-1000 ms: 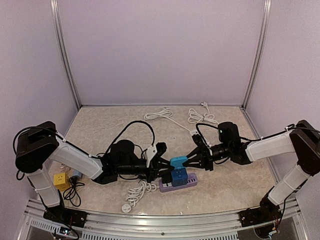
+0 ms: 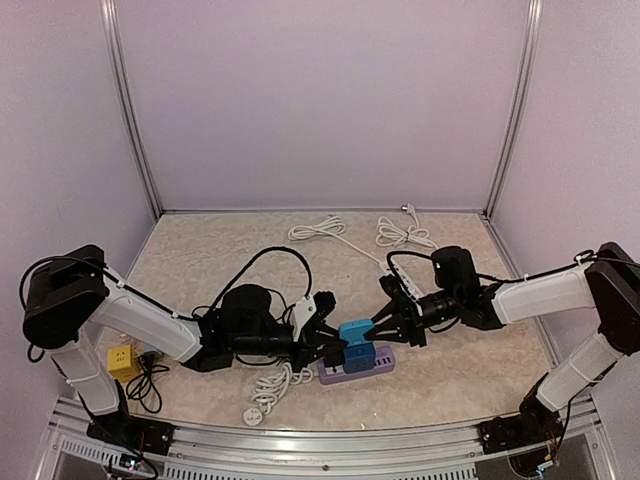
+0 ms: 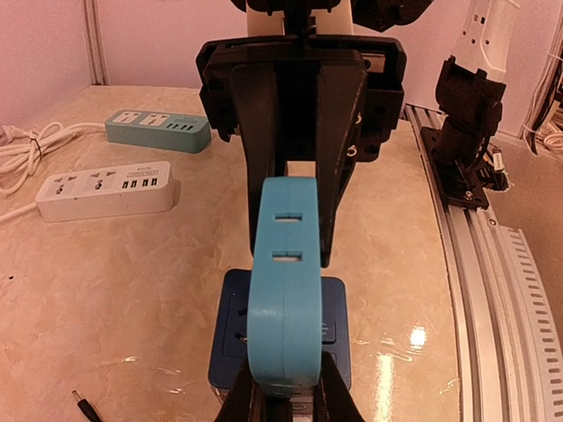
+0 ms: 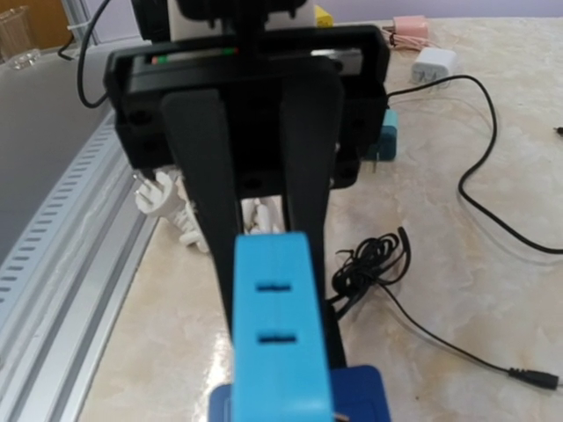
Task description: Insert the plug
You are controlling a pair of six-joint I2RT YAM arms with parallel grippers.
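A light blue plug (image 2: 355,330) is held above a dark blue block (image 2: 360,358), which sits on the purple power strip (image 2: 380,367). From the left side my left gripper (image 2: 340,343) is shut on the plug; opposite it, my right gripper (image 2: 374,330) is shut on the plug too. In the left wrist view the plug (image 3: 284,290) shows two slots on top and covers much of the dark blue block (image 3: 230,330). The plug (image 4: 280,352) also hides that block's middle in the right wrist view. Its underside is out of sight, so I cannot tell whether it touches the block.
White coiled cables (image 2: 275,385) lie left of the strip, with more cables (image 2: 400,236) at the back. A yellow adapter (image 2: 123,362) and black cord are at the front left. Open table lies to the right of the strip.
Both grippers have come down slightly together with the light blue plug, which now covers a little more of the dark blue block. The strip has stayed put.
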